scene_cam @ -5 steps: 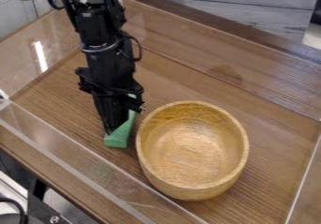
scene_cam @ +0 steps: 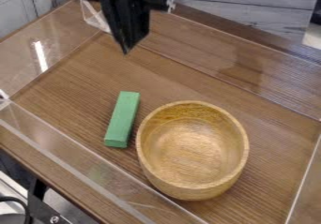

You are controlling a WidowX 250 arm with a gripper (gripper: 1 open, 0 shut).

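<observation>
A green rectangular block (scene_cam: 122,119) lies flat on the wooden surface, just left of a round tan bowl (scene_cam: 192,148). The bowl looks empty. The dark arm and gripper (scene_cam: 126,26) are high at the top of the view, well above and behind the block and apart from it. The gripper is blurred and partly out of frame; whether it is open or shut cannot be made out.
The wooden surface (scene_cam: 226,54) is clear behind and right of the bowl. A clear edge strip runs along the left, with a dark cable at the bottom left. A pale marble-like band is at the top right.
The gripper has risen up and back, away from the green block, which now lies fully in view beside the bowl.
</observation>
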